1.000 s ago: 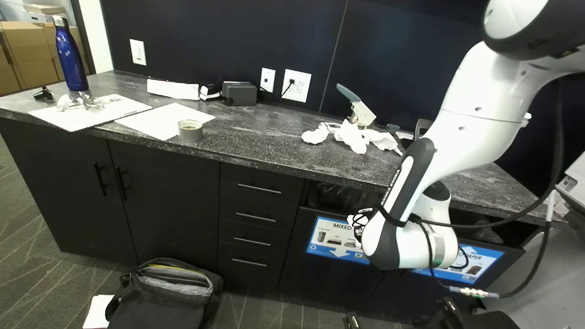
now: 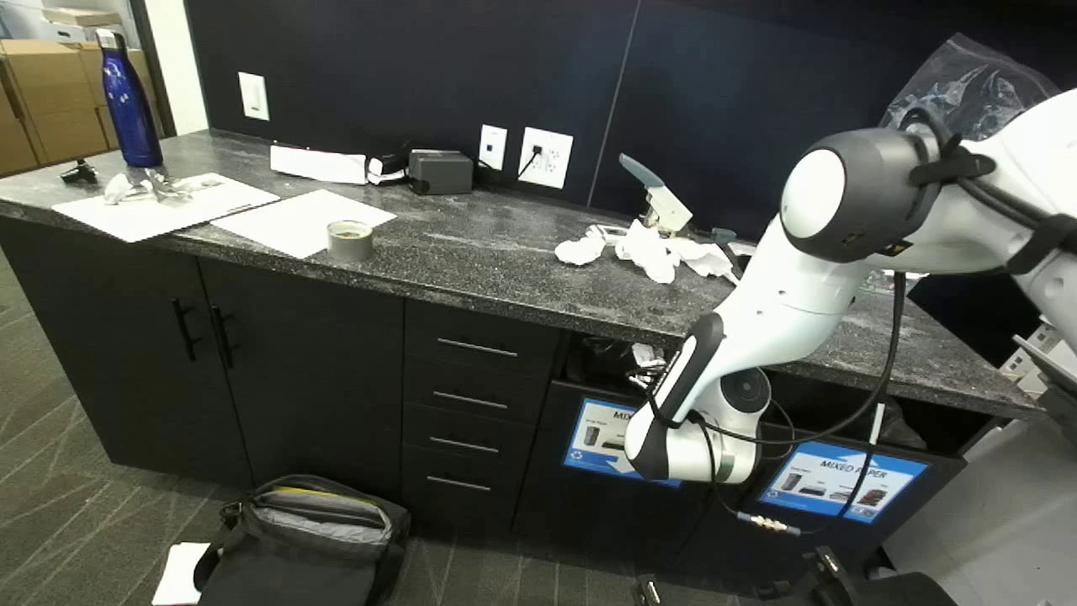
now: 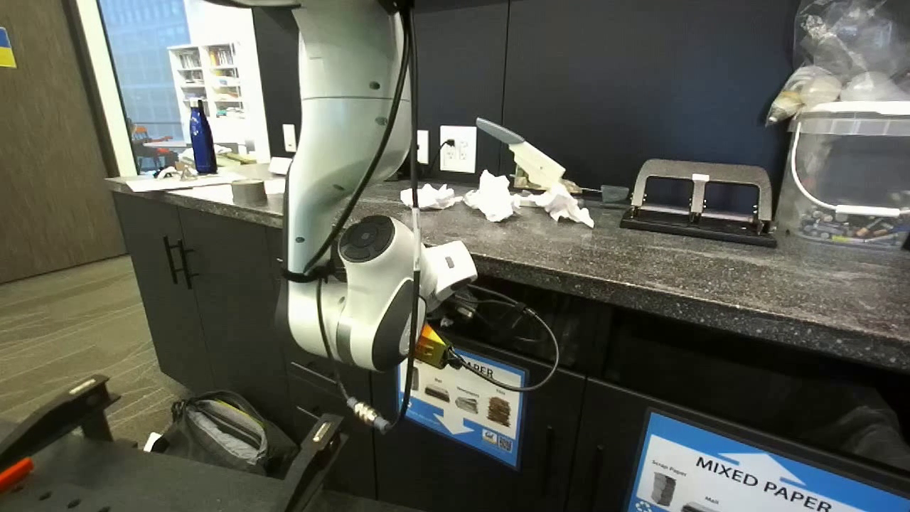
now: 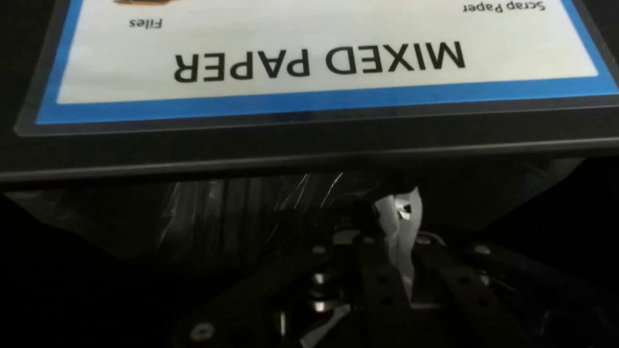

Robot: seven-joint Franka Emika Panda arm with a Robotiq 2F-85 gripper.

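In the dim wrist view my gripper is shut on a crumpled white piece of paper (image 4: 403,217), which sticks up between the dark fingers. The gripper reaches into the opening of the left bin below the counter, past the rim (image 4: 302,165) that carries the mixed paper sign (image 4: 325,72). Clear plastic lining (image 4: 214,214) shows inside. Exterior view 1 has white paper (image 2: 648,353) visible in that opening, beside the arm. In exterior view 2 the arm hides the gripper. Several crumpled papers (image 2: 646,249) lie on the counter.
The counter (image 2: 485,268) overhangs the bin opening closely. A stapler (image 2: 661,202) stands behind the papers, and a hole punch (image 3: 699,200) and a clear bucket (image 3: 844,179) are to the right. A tape roll (image 2: 350,241) and blue bottle (image 2: 129,106) stand farther left.
The arm has moved left and inward toward the cabinet. The gripper and white paper went from in front of the left bin's sign to inside its opening.
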